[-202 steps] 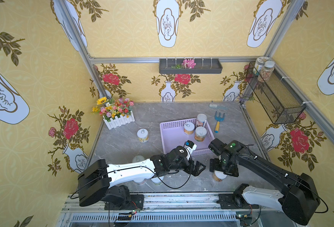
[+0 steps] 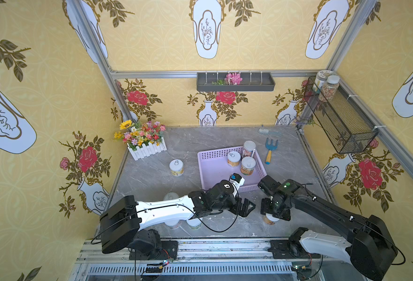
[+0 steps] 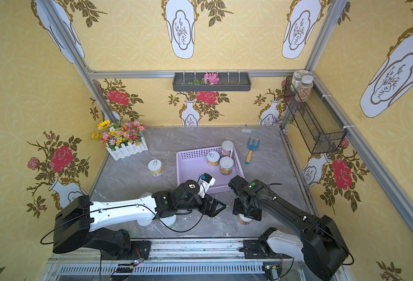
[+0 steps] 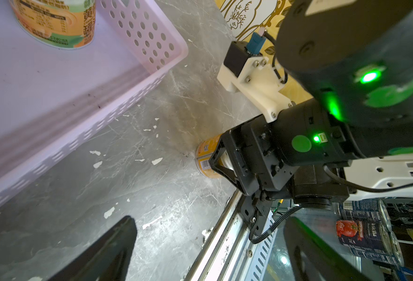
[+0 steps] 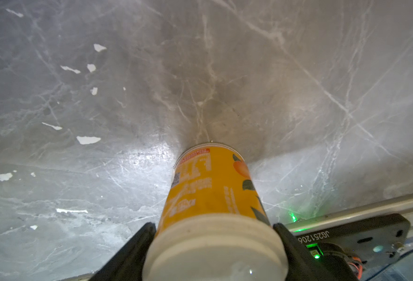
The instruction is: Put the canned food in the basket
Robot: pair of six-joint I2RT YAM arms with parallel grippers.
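A yellow-orange can (image 5: pixel 201 187) stands upright on the table near the front right. My right gripper is around it, one finger at each side; whether both press on the can cannot be made out. The lilac basket (image 2: pixel 207 183) sits mid-table with three containers inside: a pull-tab can (image 2: pixel 233 159), a pale-lidded can (image 2: pixel 247 165) and a jar (image 2: pixel 249 148). My left gripper is open and empty, in front of the basket. One can (image 2: pixel 176 167) stands left of the basket. More cans (image 2: pixel 194 223) are partly hidden by my left arm.
A flower box (image 2: pixel 147 149) stands at the back left. Right of the basket lies a blue fork (image 2: pixel 271 150). A wire rack (image 2: pixel 344 114) with jars hangs on the right wall. My two grippers are close together near the front, with a small gap between them.
My right gripper's fingers have come closer together around the can, and the hand has shifted slightly. My left arm has moved very slightly to the right. The basket and its contents are unchanged.
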